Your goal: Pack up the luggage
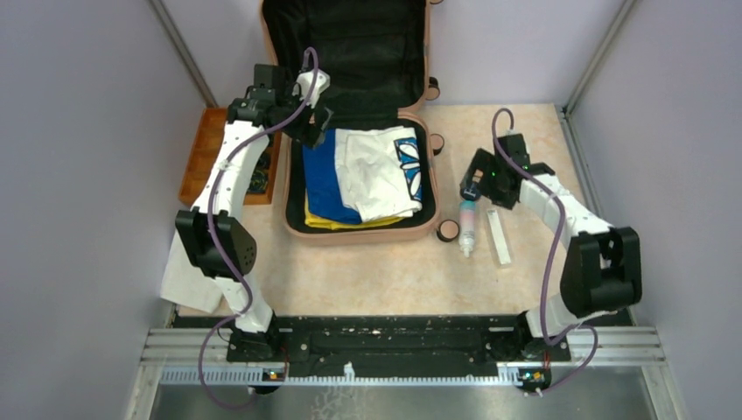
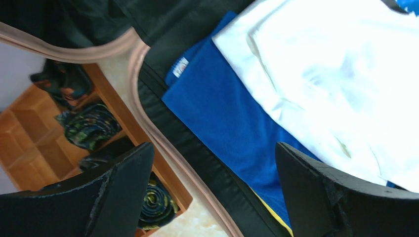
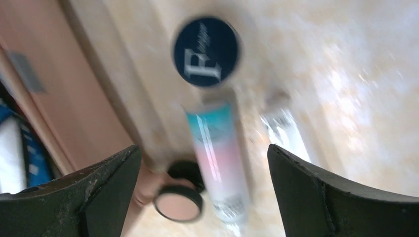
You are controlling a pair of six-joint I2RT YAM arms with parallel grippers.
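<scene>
An open suitcase (image 1: 359, 236) holds folded clothes: white shirt (image 1: 372, 175) over blue (image 1: 324, 179) and yellow ones. My left gripper (image 1: 311, 127) is open above its back left corner, fingers empty. My right gripper (image 1: 481, 179) hangs open over toiletries right of the suitcase. The right wrist view, blurred, shows a dark round lidded item (image 3: 205, 52), a pink-blue tube (image 3: 220, 158), a white slim item (image 3: 289, 133) and a suitcase wheel (image 3: 178, 202) between or beyond the fingers, none held.
A wooden divided tray (image 1: 206, 140) with rolled dark items stands left of the suitcase. A white cloth (image 1: 188, 280) lies at front left. The front middle of the table is clear.
</scene>
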